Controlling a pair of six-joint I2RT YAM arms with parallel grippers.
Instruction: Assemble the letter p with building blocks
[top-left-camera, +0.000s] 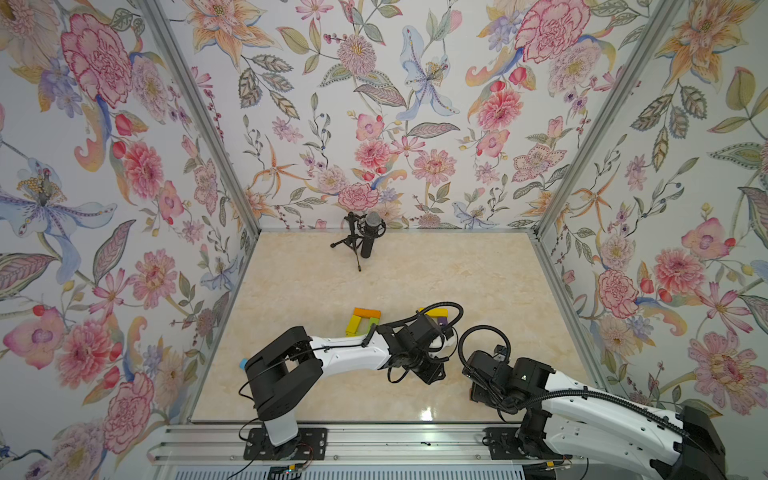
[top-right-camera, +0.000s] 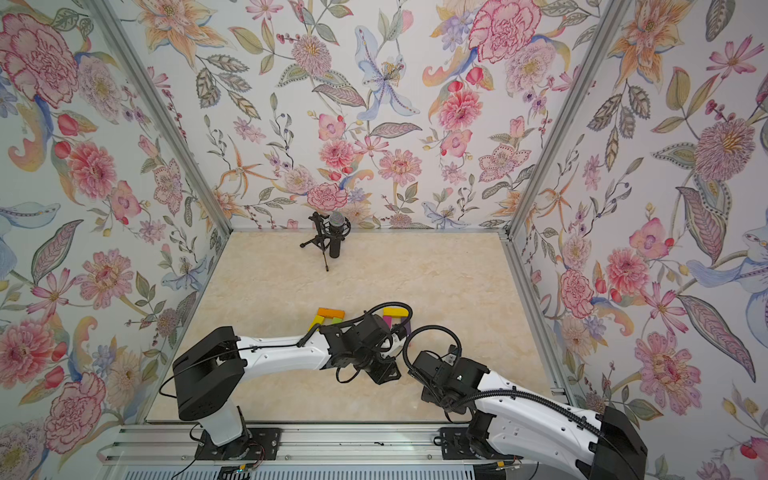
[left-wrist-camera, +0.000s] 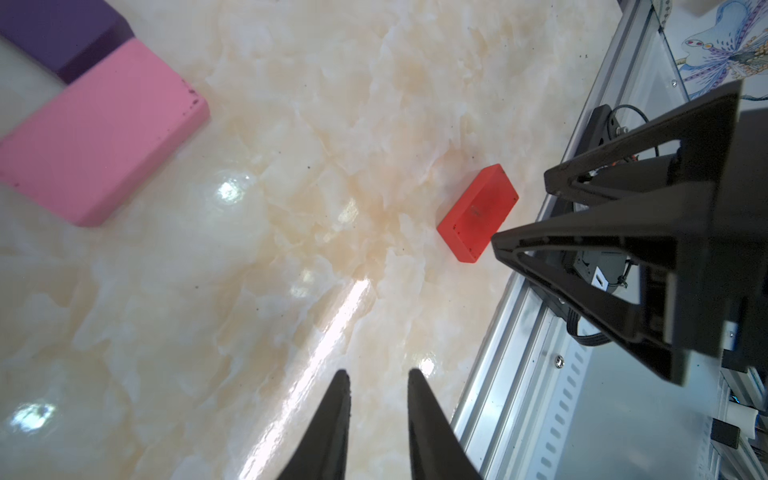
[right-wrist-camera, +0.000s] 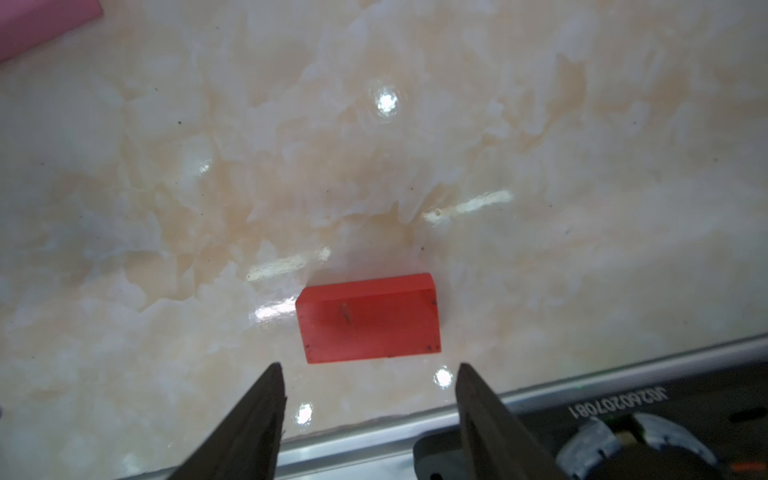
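A red block (right-wrist-camera: 372, 324) lies alone near the table's front edge, and in the right wrist view it sits just beyond the fingertips. My right gripper is above it, part open, with nothing between its fingers. In the left wrist view, the right gripper's fingers (left-wrist-camera: 592, 224) reach toward the same red block (left-wrist-camera: 478, 214). My left gripper is over bare table with its fingers a little apart and empty. A pink block (left-wrist-camera: 104, 132) lies against a purple block (left-wrist-camera: 68, 32). Orange (top-left-camera: 367, 313) and yellow blocks (top-left-camera: 353, 325) are partly behind the left arm.
A small black tripod with a microphone (top-left-camera: 368, 233) stands at the back of the table. A blue piece (top-left-camera: 243, 364) shows at the left edge. The table's right side and back right are clear.
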